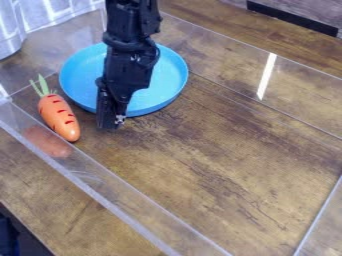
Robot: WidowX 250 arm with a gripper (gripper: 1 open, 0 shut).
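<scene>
A blue round plate (pixel 163 86) lies at the upper left of the table. An orange toy carrot (pixel 56 114) with a green top lies left of it on the wood. My black gripper (pixel 110 118) reaches down from the top over the plate, its tips at the plate's near edge, right of the carrot. The dark fingers overlap in this view, so their opening and anything between them cannot be made out.
Clear plastic walls (pixel 120 200) run along the table's left and right sides. A white object (pixel 8 25) stands at the top left corner. The middle and right of the wooden table are clear.
</scene>
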